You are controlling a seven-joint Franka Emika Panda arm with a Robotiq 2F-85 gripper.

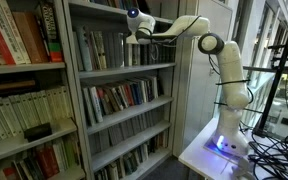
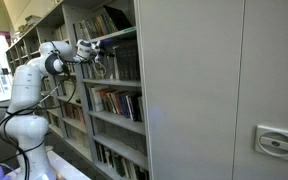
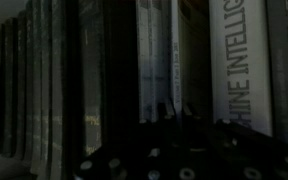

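In the dim wrist view, my gripper is low in the middle, its dark fingers close together at a thin white book (image 3: 176, 60). It looks shut on that book's spine, though the contact is hard to make out. Left of this stands a wider pale book (image 3: 152, 60), and a dark gap lies to the right. In exterior view 1 the gripper (image 1: 132, 39) is up at an upper shelf of the bookcase; exterior view 2 shows the arm (image 2: 59, 48) reaching to the same high level.
A white book lettered "MACHINE INTELLIGENCE" (image 3: 239, 65) stands upright to the right, with a dark grey book (image 3: 287, 50) beyond it. Several dark volumes (image 3: 59, 75) fill the left. A shelf board (image 1: 124, 71) runs below the gripper. The white table (image 1: 206, 158) by the arm's base looks mostly bare.
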